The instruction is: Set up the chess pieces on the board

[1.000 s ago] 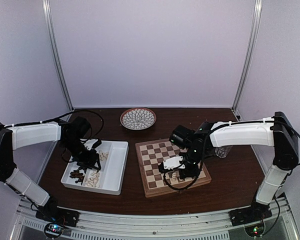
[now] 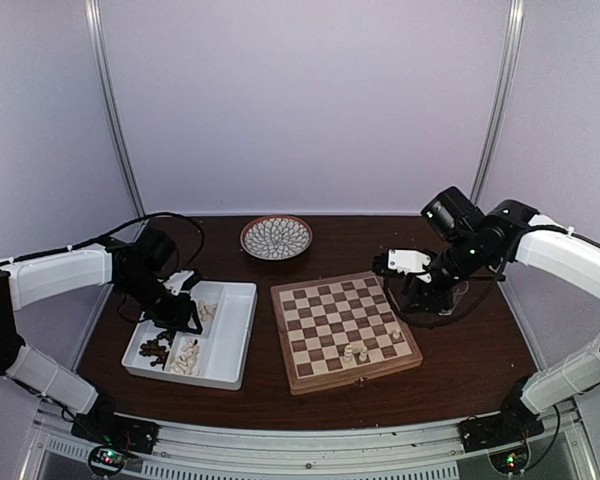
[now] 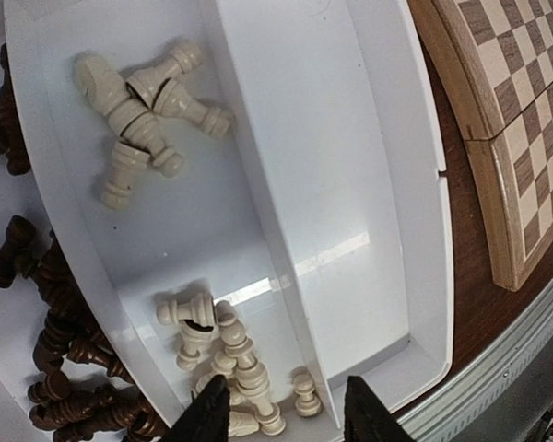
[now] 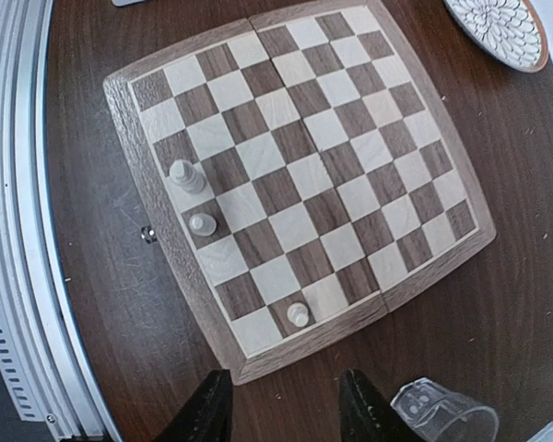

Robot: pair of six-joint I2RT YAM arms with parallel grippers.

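Three white pieces stand upright on the wooden chessboard (image 4: pixel 306 173): a taller piece (image 4: pixel 186 176) and a shorter piece (image 4: pixel 202 224) side by side near one edge, and another small piece (image 4: pixel 298 315) by the corner. White pieces (image 3: pixel 241 364) lie in the middle section of the white tray (image 3: pixel 189 239), in two groups; dark pieces (image 3: pixel 69 322) fill a neighbouring section. Over the tray's near end my left gripper is open, its fingers apart above the white pieces and divider. Beyond the board's right side, my right gripper stands part open, nothing between its fingers.
A clear plastic cup (image 4: pixel 444 412) lies close to my right gripper. At the back of the table sits a patterned bowl (image 2: pixel 276 238). The tray's right-hand section (image 3: pixel 350 184) is empty, and bare tabletop surrounds the board.
My right arm has swung rightward from over the board to its right side, uncovering the pieces there. The left arm has hardly moved over the tray.
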